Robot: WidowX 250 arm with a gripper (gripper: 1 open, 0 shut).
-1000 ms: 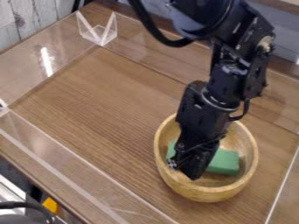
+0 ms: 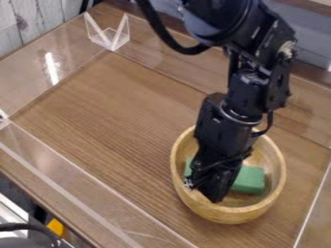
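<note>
A round light-wood bowl [image 2: 253, 209] sits at the lower right of the table, holding a green block [image 2: 249, 178]. My black gripper [image 2: 199, 178] reaches down into the bowl's left side, over the left part of the block. Its fingertips look close together; whether anything is between them is hard to see behind the dark finger parts.
The wooden table [image 2: 91, 126] is clear at left and centre. A clear plastic V-shaped stand [image 2: 108, 34] stands at the back left. A small yellow object [image 2: 56, 228] lies beyond the table's lower-left edge.
The gripper and arm have shifted very slightly within the bowl; the bowl and block look almost unmoved.
</note>
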